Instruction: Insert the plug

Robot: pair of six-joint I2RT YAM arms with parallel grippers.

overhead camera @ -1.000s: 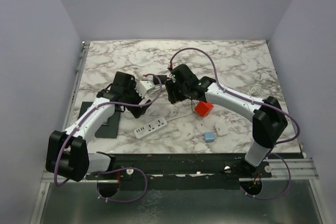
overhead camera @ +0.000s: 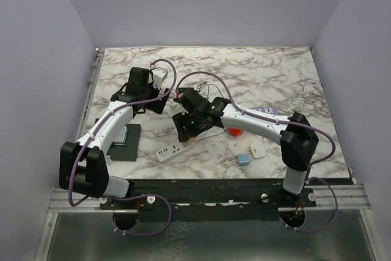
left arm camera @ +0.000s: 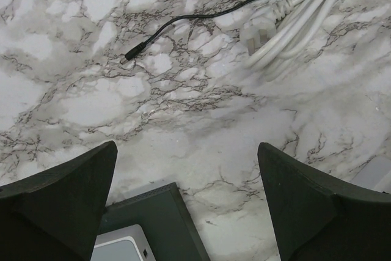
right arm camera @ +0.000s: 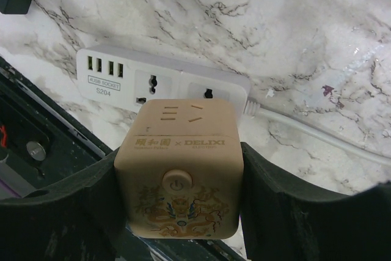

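Held in my right gripper is a gold cube plug [right arm camera: 180, 178] with a round power button and dragon print, gripped from both sides. The gripper is shut on it. In the right wrist view, the white power strip [right arm camera: 116, 84] lies beyond the cube, which hides part of its near edge; any prongs are out of sight. From above, the strip [overhead camera: 170, 152] shows at the front, left of the right gripper [overhead camera: 185, 136]. My left gripper stands open over bare marble, with nothing between its fingers.
A dark box [overhead camera: 124, 143] with a white device on it lies at the left. A black adapter and coiled white cable [left arm camera: 293, 25] lie beyond the left gripper. A blue block [overhead camera: 243, 159] and a red block [overhead camera: 234, 131] sit right of the strip.
My right gripper has moved left and toward the table's front with the cube, now close to the strip. The left arm has moved back, away from the strip.
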